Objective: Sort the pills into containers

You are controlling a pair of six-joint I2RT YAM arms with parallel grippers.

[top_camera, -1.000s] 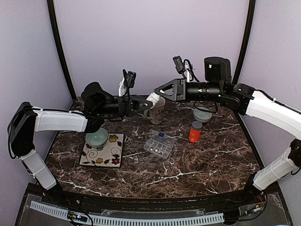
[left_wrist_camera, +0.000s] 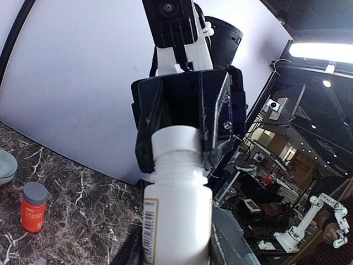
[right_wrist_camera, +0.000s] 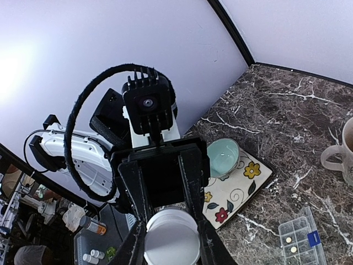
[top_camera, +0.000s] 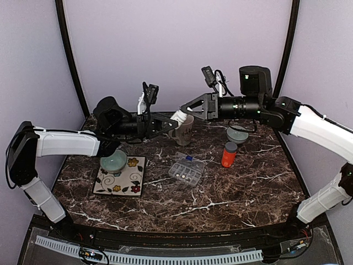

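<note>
A white pill bottle [top_camera: 179, 116] is held in the air between my two arms, above the far middle of the table. My left gripper [top_camera: 175, 121] is shut on its body, whose barcode label [left_wrist_camera: 149, 229] faces the left wrist camera. From the opposite side my right gripper [top_camera: 186, 110] is shut on the white cap [left_wrist_camera: 176, 139], which still sits on the bottle neck. The cap fills the lower middle of the right wrist view. Below, a clear pill box [top_camera: 186, 172] lies open on the table, with a few pale pills [right_wrist_camera: 293, 249] in its compartments.
An orange bottle with a grey lid [top_camera: 229, 154] stands right of the pill box. A mug [top_camera: 183, 132] is behind the box, under the grippers. One bowl [top_camera: 237, 134] sits at back right, another [top_camera: 114, 161] on a flowered tile [top_camera: 118, 184] at left. The front table is clear.
The left arm has shifted very slightly to the left and its elbow sits a touch lower. Both grippers keep their hold on the bottle and cap; the table objects have not moved.
</note>
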